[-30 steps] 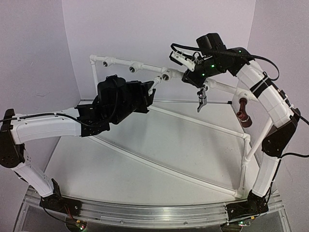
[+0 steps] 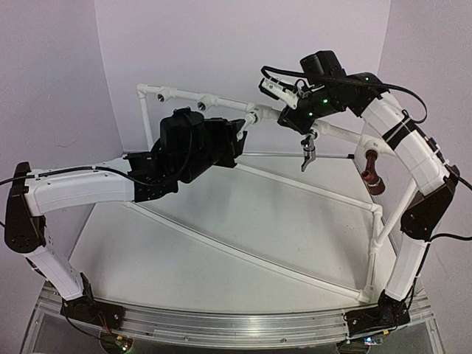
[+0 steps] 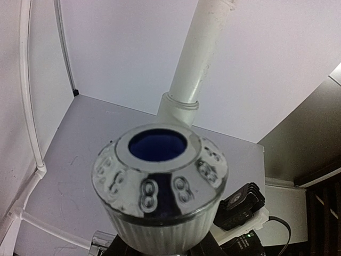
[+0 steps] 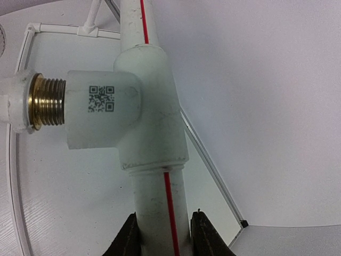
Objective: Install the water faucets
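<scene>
A white faucet with a chrome rim and blue centre [image 3: 160, 200] fills the lower middle of the left wrist view. My left gripper [image 2: 236, 139] is shut on it, its fingertips mostly hidden beneath. In the right wrist view, the faucet's brass thread [image 4: 50, 101] faces the mouth of a white tee [image 4: 104, 130], roughly level with it. The thread's end lies right at the mouth; I cannot tell whether it has entered. My right gripper is shut on the white pipe [image 4: 154, 205] beside that tee, a finger on each side.
A chrome faucet [image 2: 308, 151] and a dark red one [image 2: 372, 173] hang from the rail farther right. Open tees [image 2: 164, 94] show on the rail's left part. The floor panel [image 2: 192, 273] between the lower pipes is clear.
Over the last second my left gripper has moved right and slightly up, bringing the faucet to the tee. The right arm stays still.
</scene>
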